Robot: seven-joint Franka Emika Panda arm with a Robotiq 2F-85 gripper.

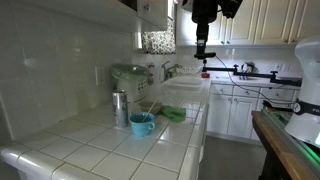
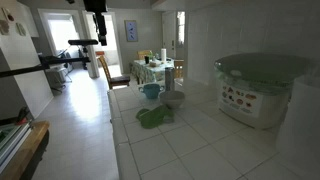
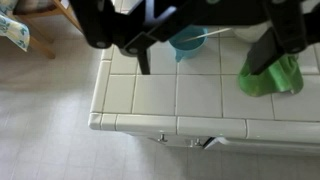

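A light-blue cup [image 1: 142, 125] stands on the white tiled counter [image 1: 110, 160]; a thin pale stick leans out of it. In the wrist view the cup [image 3: 187, 43] shows between my gripper's dark fingers, farther down on the counter. A green cloth [image 2: 155, 116] lies crumpled near the cup, and a pale bowl [image 2: 173, 99] is beside them. My gripper hangs well above the counter, its fingers apart and nothing visible between them, so it looks open. Exterior view 1 has the gripper [image 1: 201, 50] pointing down at upper right.
A metal canister [image 1: 120, 109] stands behind the cup by the wall. Farther along the counter is a white tub with a green lid [image 2: 262, 68]. Bare tiles lie at the counter's front edge [image 3: 150, 125], with floor beyond. A wooden surface [image 1: 285, 145] is at right.
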